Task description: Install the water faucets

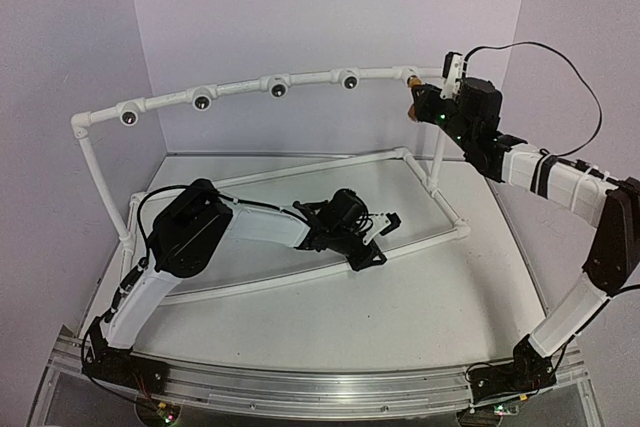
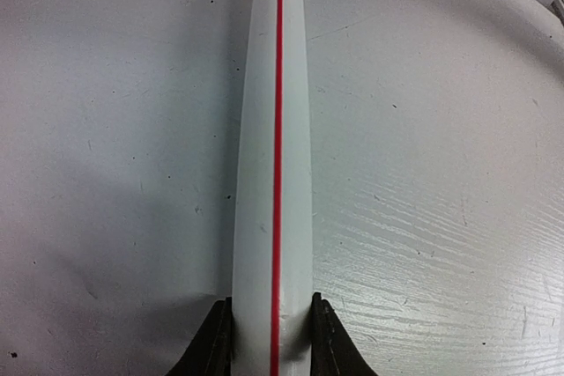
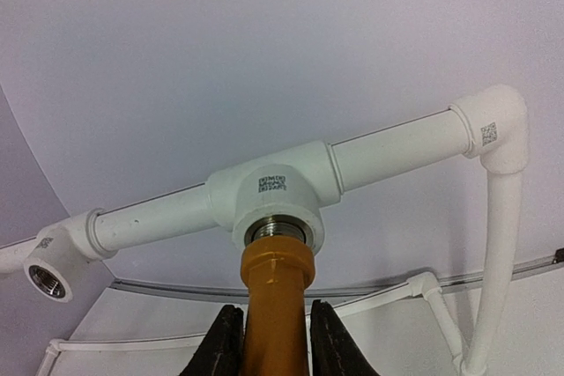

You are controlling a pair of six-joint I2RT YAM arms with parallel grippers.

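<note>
An orange faucet (image 3: 278, 292) stands with its collar at the mouth of the rightmost tee fitting (image 3: 273, 193); some metal thread shows between them. My right gripper is shut on the faucet's body, its black fingers on either side. From above, the faucet (image 1: 413, 82) is mostly covered by that gripper (image 1: 424, 102). Low on the frame, my left gripper is shut around the white front base pipe (image 2: 295, 173), which bears a red stripe. Seen from the top, the left gripper (image 1: 374, 249) sits toward the right end of that pipe.
Several tee fittings with open threaded mouths, such as the neighbouring one (image 3: 53, 270), line the upper pipe (image 1: 310, 78) to the left. A white upright (image 3: 498, 261) stands right of the faucet. The board in front (image 1: 300, 332) is bare.
</note>
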